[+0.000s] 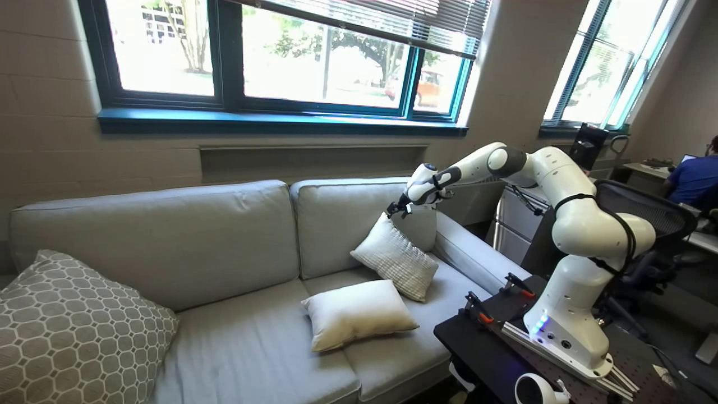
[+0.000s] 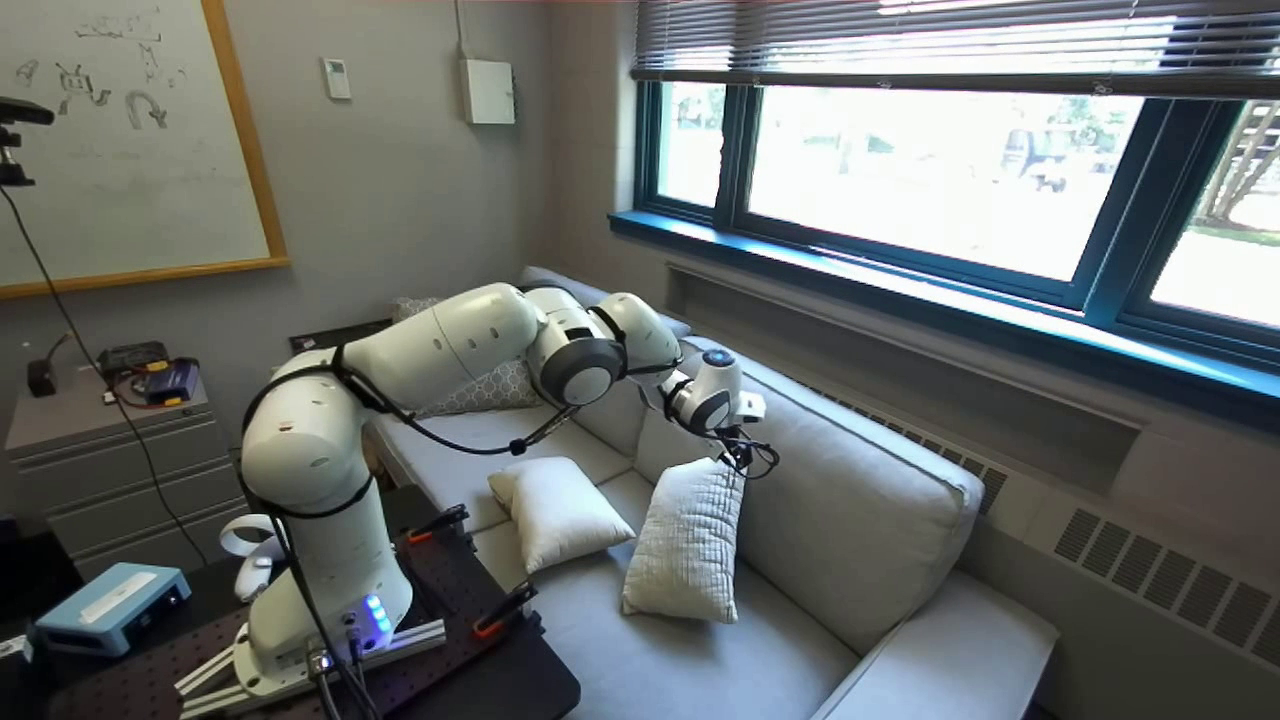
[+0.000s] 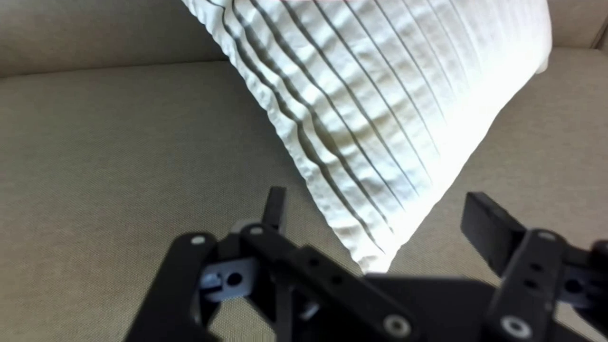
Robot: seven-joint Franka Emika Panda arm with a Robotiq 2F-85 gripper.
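Note:
A white ribbed pillow point(image 1: 398, 257) leans on the right end of the sofa, one corner pointing up. In the wrist view that corner of the ribbed pillow point(image 3: 365, 154) lies between the two spread fingers, with clear space on both sides. My gripper is open and holds nothing. From outside, the gripper point(image 1: 397, 210) is right at the pillow's top corner, in front of the backrest. Whether any part touches the corner is hard to tell. A plain cream pillow point(image 1: 360, 313) lies on the seat next to the ribbed one.
The grey sofa point(image 1: 235, 343) has free seat room left of the cream pillow. A patterned pillow point(image 1: 74, 330) rests at its far left. The backrest point(image 2: 828, 480) stands close behind the gripper. Clamps point(image 1: 479, 308) sit along the robot table's edge.

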